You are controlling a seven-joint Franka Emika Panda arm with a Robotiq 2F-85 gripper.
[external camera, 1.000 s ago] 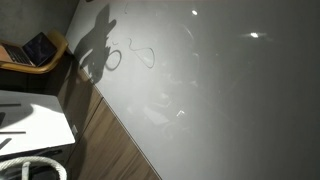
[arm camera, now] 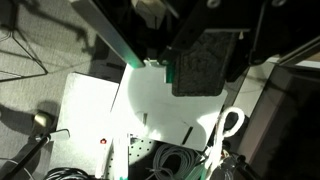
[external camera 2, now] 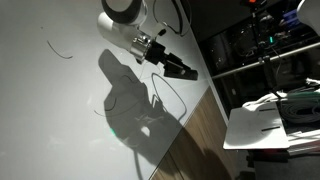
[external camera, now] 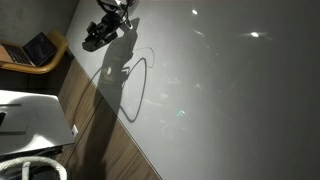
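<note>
A dark, rough-faced block [arm camera: 203,65], much like a whiteboard eraser, fills part of the wrist view, and my gripper is shut on it. In exterior view 2 my gripper [external camera 2: 180,68] reaches out in front of the large whiteboard [external camera 2: 60,120], near its edge. Exterior view 1 has my gripper [external camera: 95,40] at the top left, over the board. A thin curved pen mark [external camera: 151,52] shows faintly near it. Whether the block touches the board cannot be told.
A white table [external camera: 38,120] stands beyond the board's edge, with a brown wooden strip [external camera: 125,155] between. A laptop [external camera: 40,48] lies on an orange chair [external camera: 52,63]. Cables [arm camera: 170,158] and a white hose [arm camera: 228,125] lie below in the wrist view.
My arm has come down into exterior view 1 from the top edge. Its shadow and a looped cable shadow have moved down across the board.
</note>
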